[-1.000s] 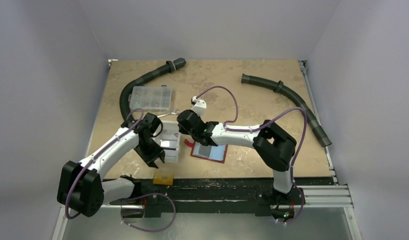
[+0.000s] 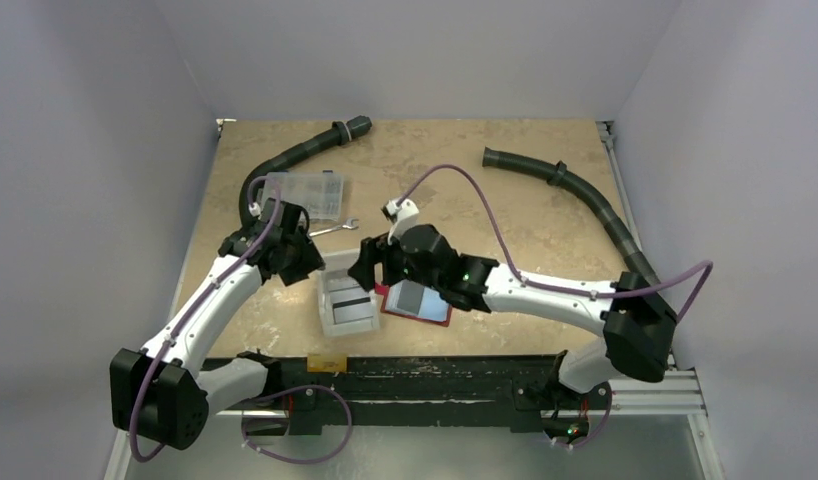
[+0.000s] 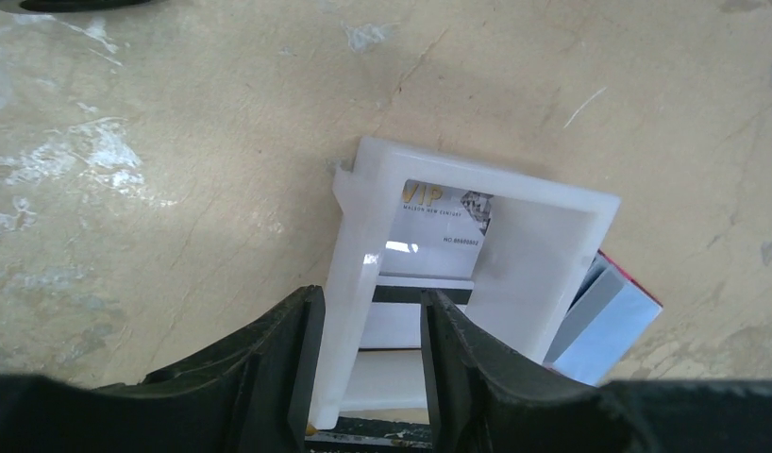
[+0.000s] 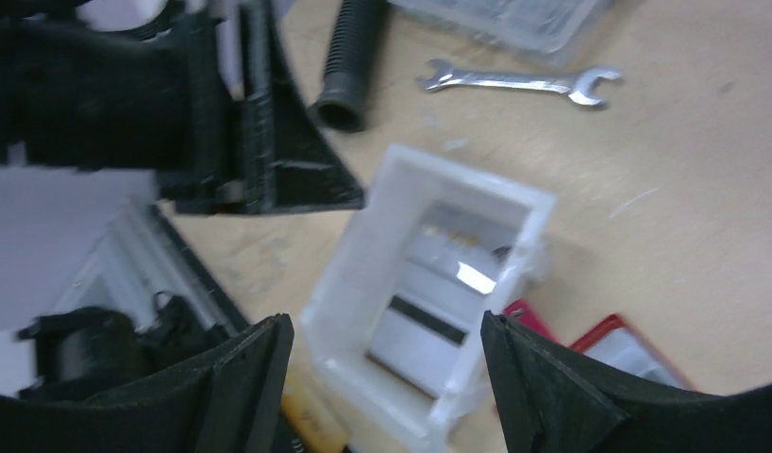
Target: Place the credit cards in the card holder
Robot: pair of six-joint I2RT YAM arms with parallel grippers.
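Note:
The white box (image 2: 325, 310) stands upright on the table; in the left wrist view a "VIP" card (image 3: 439, 231) and a card with a black stripe (image 3: 392, 326) lie inside it. To its right, the red-edged card holder (image 2: 420, 303) lies open, showing light blue and grey inside. My left gripper is open above the box's left side, its fingers apart and nothing held. My right gripper, also open, hovers over the box's right side, empty. In the top view the arms hide the box's back corners.
Behind the box lie a wrench (image 2: 335, 227) and a clear compartment case (image 2: 310, 192). Black hoses (image 2: 300, 152) curve along both sides. A yellow piece (image 2: 327, 363) sits at the front edge. The table's back middle is otherwise clear.
The white box has shifted slightly right and toward the front edge. My left gripper has moved back from the box's front left. The right arm's elbow has swung outward to the right.

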